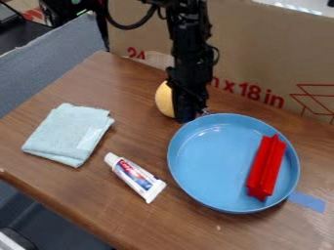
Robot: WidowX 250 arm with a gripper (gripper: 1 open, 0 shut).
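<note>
The black gripper (189, 109) hangs low at the back of the table, just above the far-left rim of the blue plate (209, 171); it is shut, and I see nothing held between its fingers. A pale yellow rounded object (164, 98) shows behind it on the left, partly hidden by the gripper. Two red bars (268, 166) lie side by side on the plate's right half. A toothpaste tube (135, 179) lies left of the plate, and a folded light-blue cloth (68, 134) lies further left.
A cardboard box (274, 63) stands along the back of the wooden table (92, 205). A blue tape strip (308, 201) is at the right. The middle-left of the table between cloth and gripper is clear.
</note>
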